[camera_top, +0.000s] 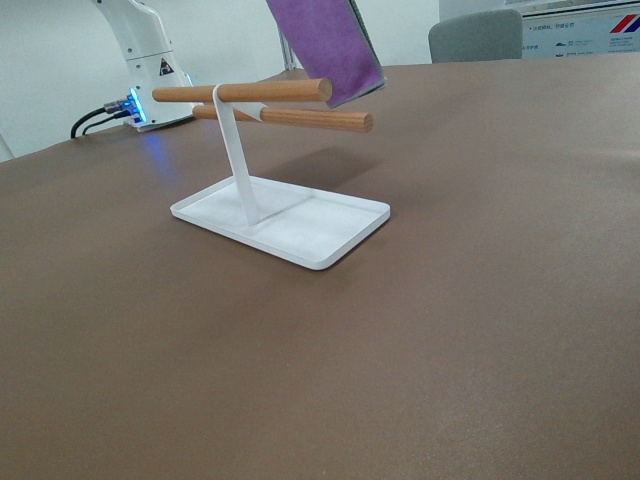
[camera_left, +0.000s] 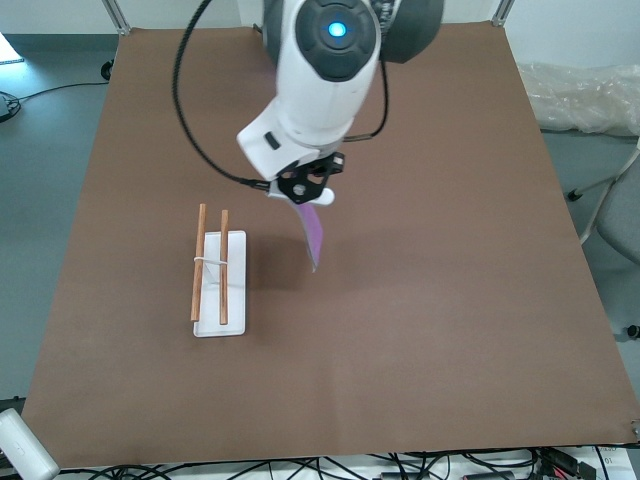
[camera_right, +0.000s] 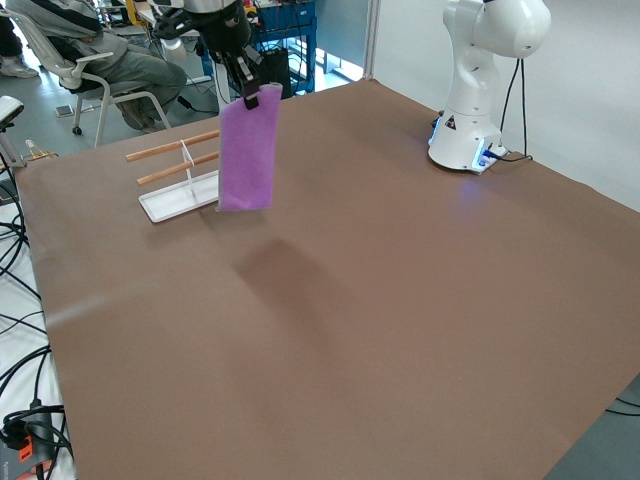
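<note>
My gripper (camera_right: 250, 92) is shut on a purple cloth (camera_right: 247, 160), which hangs from it; in the top view the cloth (camera_top: 325, 45) hangs just behind and above the wooden bars. A white rack stands on the table, with two wooden bars (camera_left: 224, 295) over a white tray (camera_left: 238, 300). In the left view the gripper (camera_left: 305, 195) is up and right of the rack, and the cloth shows edge-on below it.
The brown table (camera_left: 420, 340) is otherwise largely clear. My own white arm (camera_right: 465, 120) stands at the table's edge. Cables (camera_right: 25, 360) run along one side, and a chair (camera_left: 620, 210) is off the table.
</note>
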